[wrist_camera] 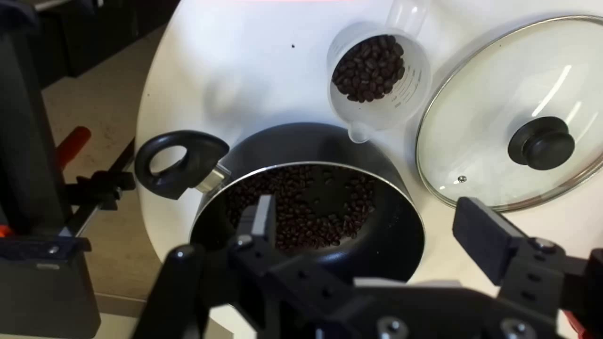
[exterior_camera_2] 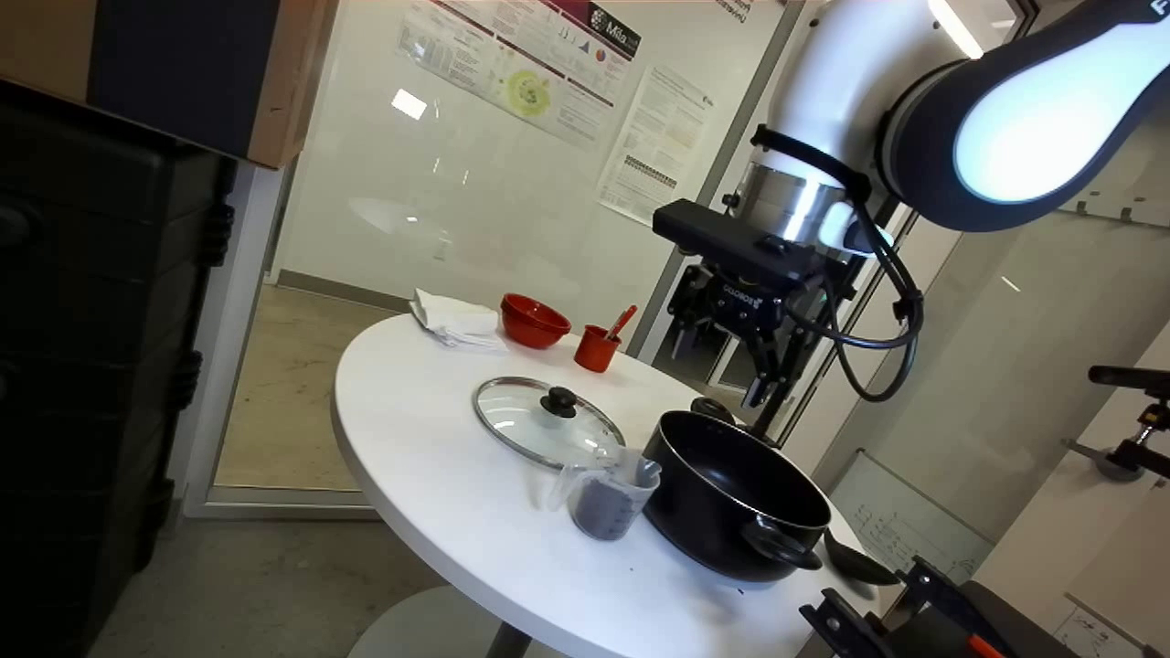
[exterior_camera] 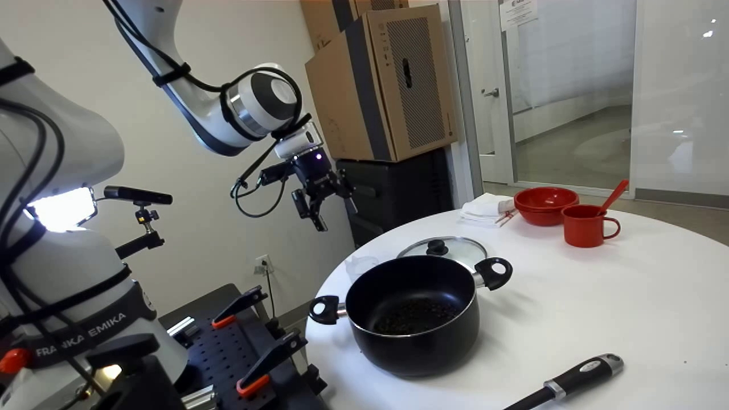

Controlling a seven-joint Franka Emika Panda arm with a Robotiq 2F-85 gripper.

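My gripper stands open above the table, its two fingers wide apart with nothing between them. In the wrist view the black pot (wrist_camera: 308,144) lies below the fingers, dark beans (wrist_camera: 294,214) spread over its bottom. A clear measuring cup (wrist_camera: 415,84), partly filled with the same beans, stands upright beside the pot. To its right the glass lid (wrist_camera: 480,152) rests flat on the table, black knob up. Exterior view 1 has the gripper (exterior_camera: 335,215) high and behind the pot (exterior_camera: 417,355), touching nothing.
Red bowls (exterior_camera: 547,198), a red mug (exterior_camera: 584,229) with a red utensil in it, and a folded white cloth (exterior_camera: 485,208) sit at the far side. A black-handled utensil (exterior_camera: 584,376) lies at the front. The table's right side is largely clear.
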